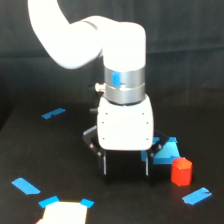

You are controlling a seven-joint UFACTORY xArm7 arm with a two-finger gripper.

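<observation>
My gripper (126,172) hangs over the dark table near the middle of the camera view, its two thin fingers pointing down and spread wide apart. Nothing shows between them, so it is open. A small red block (181,172) sits to the right, clear of the fingers. Behind that block lies a blue object (167,152), partly covered on its left by the gripper; its full shape cannot be made out.
A cream-coloured item (64,213) is cut off by the bottom edge at left. Blue tape pieces mark the table, among them a left strip (25,186) and a right strip (197,196). Bare table lies at left of the gripper.
</observation>
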